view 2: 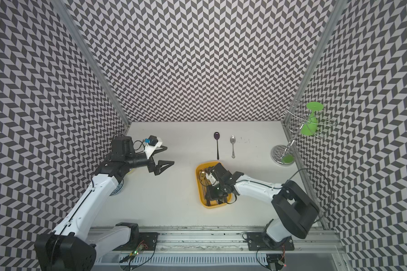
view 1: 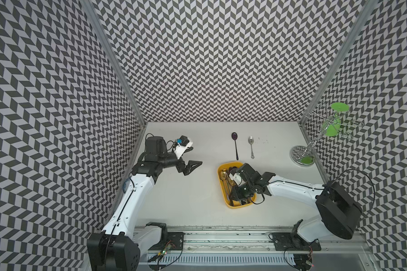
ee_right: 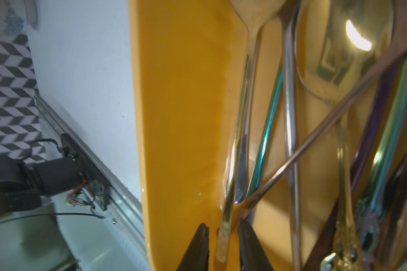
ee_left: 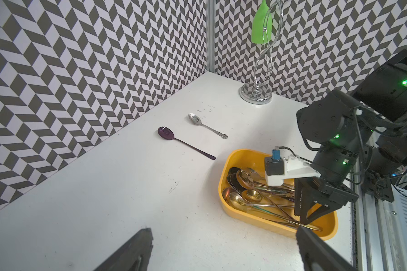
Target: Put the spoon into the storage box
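The yellow storage box (view 1: 220,185) stands on the table, with several spoons lying in it. A gold spoon handle (ee_right: 233,171) runs between the fingers of my right gripper; they stand part open, with a gap on both sides of it. That gripper reaches down inside the box, near its left wall. Behind the box lie a dark purple spoon (ee_left: 185,141) and a silver spoon (ee_left: 205,127) on the bare table. Over the table's left side, my left gripper (view 1: 196,156) is open and empty.
A chrome stand (ee_left: 255,92) with green pieces is at the table's right edge. Part of a patterned dish (view 2: 117,187) shows beside the left arm. Table between the left gripper and the box is clear.
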